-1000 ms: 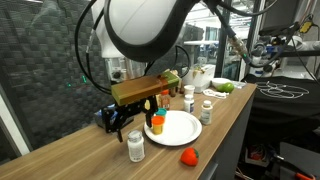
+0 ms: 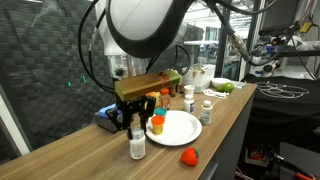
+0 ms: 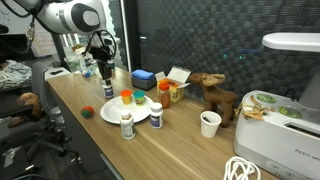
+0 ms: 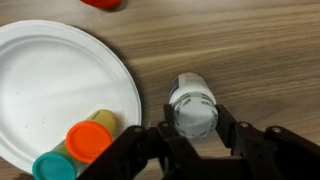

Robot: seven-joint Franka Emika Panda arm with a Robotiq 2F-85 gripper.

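A small white bottle (image 2: pixel 137 149) stands upright on the wooden table, to the left of the plate in exterior view 1. My gripper (image 2: pixel 137 133) comes down over it from above and is shut on its upper part. Seen from the wrist, the bottle's round pale top (image 4: pixel 195 113) sits between the dark fingertips, one on either side. The bottle's base appears to rest on the table.
Beside the bottle lies a white plate (image 4: pixel 50 75) carrying an orange cup (image 4: pixel 90 138) and a teal one (image 4: pixel 54 166). A red toy strawberry (image 2: pixel 190 156) is near the table's front edge. Several bottles and a white cup (image 3: pixel 210 122) stand farther along. Left of the bottle, the table is clear.
The fingers have drawn together from a wider spread onto the bottle's upper part. The bottle has stayed at nearly the same place on the table.
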